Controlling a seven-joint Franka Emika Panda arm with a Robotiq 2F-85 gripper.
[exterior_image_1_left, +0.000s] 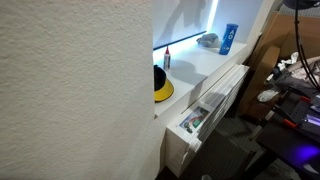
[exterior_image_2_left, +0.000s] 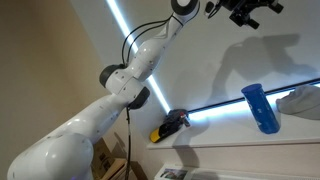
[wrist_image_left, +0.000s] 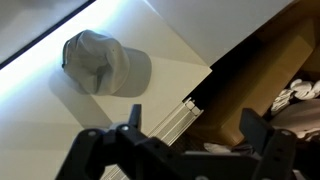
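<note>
High above a white ledge (exterior_image_2_left: 230, 137), my gripper (exterior_image_2_left: 258, 16) hangs with its fingers apart. From the wrist view, the gripper shows a wide, empty gap between its dark fingers. A grey cap (wrist_image_left: 95, 62) lies on the ledge, well apart from the fingers. Beside the cap (exterior_image_1_left: 208, 40) a blue tennis-ball can (exterior_image_1_left: 227, 40) stands upright; the can is out of the wrist view. In the second exterior view the grey cap (exterior_image_2_left: 300, 101) is cut off at the right edge.
Nearer along the ledge are a black and yellow cap (exterior_image_1_left: 162, 84) and a red-tipped bottle (exterior_image_1_left: 167, 59). Below, a drawer (exterior_image_1_left: 190, 124) stands pulled out with small items inside. A cardboard box (wrist_image_left: 268, 70) holding cloth is past the ledge's end.
</note>
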